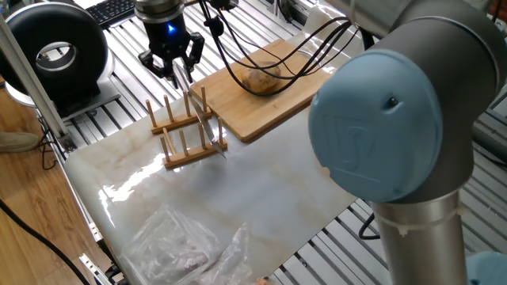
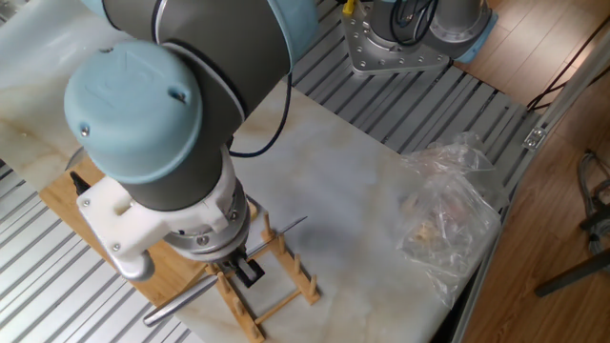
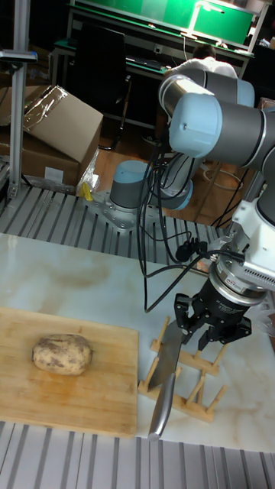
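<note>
A knife with a silver handle and a broad blade leans in a wooden rack with upright pegs. Its handle end sticks out past the rack, beside the cutting board. My gripper is open above the handle end in exterior view 1, its fingers spread and apart from each other. From exterior view 3 the gripper appears over the rack, close to the blade. Whether a finger touches the knife cannot be told. In exterior view 2 the arm hides part of the knife and rack.
A potato rests on the wooden cutting board next to the rack. Crumpled clear plastic bags lie at the mat's far end from the board. Black cables hang from the arm over the board. The mat's middle is clear.
</note>
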